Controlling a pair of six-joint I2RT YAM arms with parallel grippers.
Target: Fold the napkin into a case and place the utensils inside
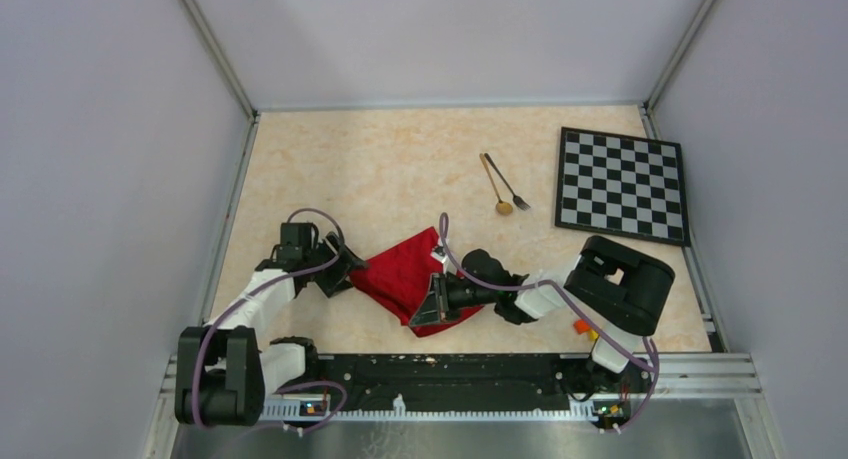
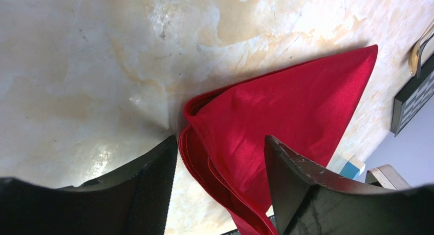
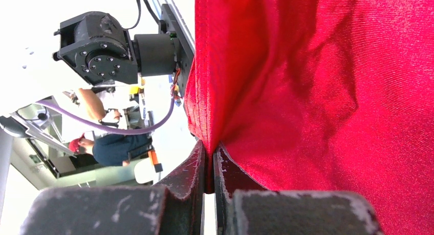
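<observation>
A red napkin [image 1: 400, 269] [image 2: 307, 107] lies folded at the table's front centre, its left corner doubled and creased. My left gripper [image 1: 346, 261] straddles that corner, its fingers apart on either side of the fold. Low at the napkin's front, my right gripper [image 1: 432, 309] is shut on a hemmed edge of the cloth, which rises from between its fingers in the right wrist view. A gold-coloured spoon [image 1: 503, 206] and a dark fork [image 1: 519, 201] lie side by side behind the napkin, to the right.
A checkerboard [image 1: 620, 179] fills the back right of the table. Small coloured blocks [image 1: 582, 327] sit at the front right, partly under the right arm. The back left and middle of the table are clear.
</observation>
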